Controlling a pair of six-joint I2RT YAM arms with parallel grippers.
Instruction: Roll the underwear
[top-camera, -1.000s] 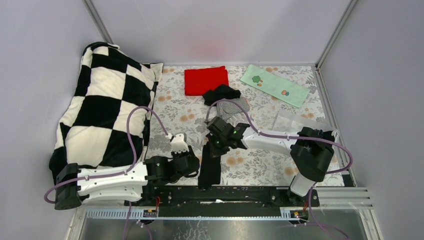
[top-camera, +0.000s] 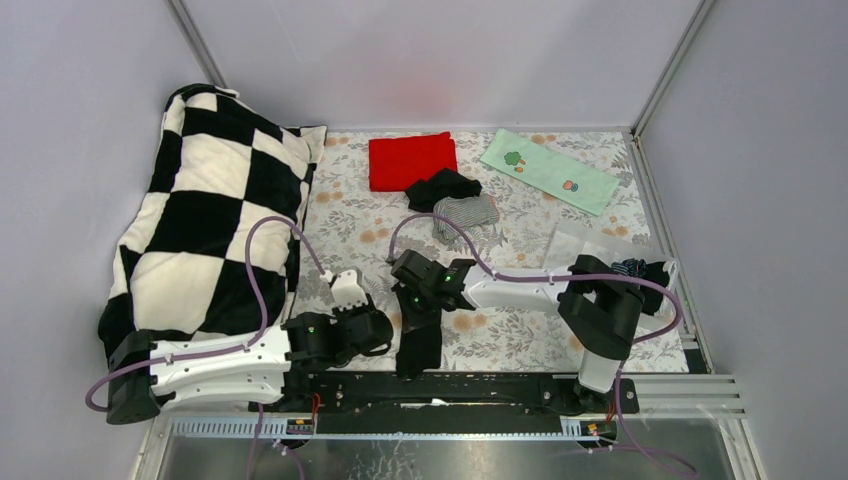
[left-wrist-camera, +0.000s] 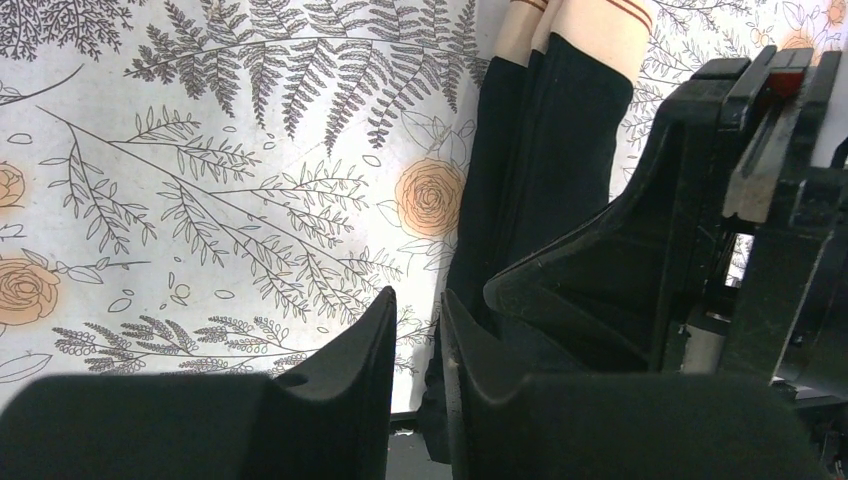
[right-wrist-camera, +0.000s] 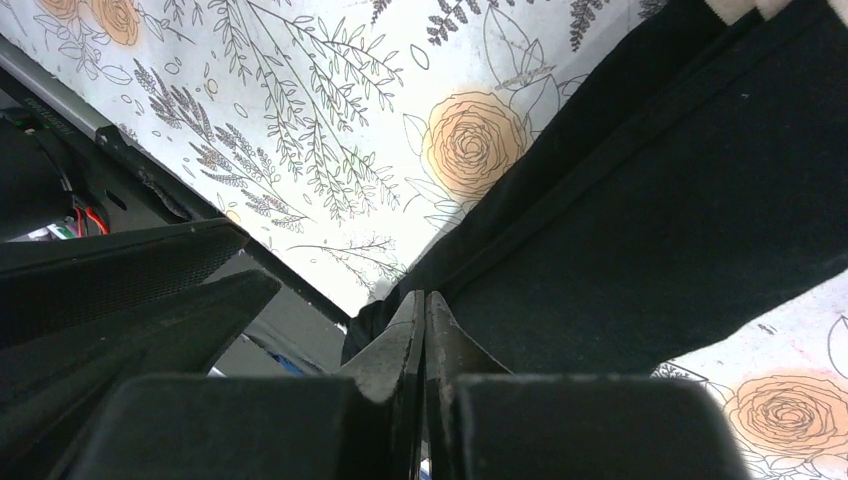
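Note:
The underwear is black cloth (top-camera: 420, 347) folded into a narrow strip, lying lengthwise near the table's front edge. A beige waistband (left-wrist-camera: 600, 35) shows at its far end in the left wrist view. My left gripper is part open beside the strip's left edge, with nothing seen between its fingers. From the other side, my right gripper reaches over the black cloth (right-wrist-camera: 660, 220); its fingertips are together and no cloth shows between them. The right arm covers the strip's far part in the top view.
Beyond lie a red cloth (top-camera: 411, 163), a black bundle (top-camera: 443, 187), a grey striped cloth (top-camera: 466, 214) and a green cloth (top-camera: 550, 172). A checkered blanket (top-camera: 215, 210) fills the left side. A clear container (top-camera: 590, 240) stands right. Patterned table left of the strip is otherwise bare.
The right gripper has moved left and towards the front, over the underwear. The strip's near end looks the same.

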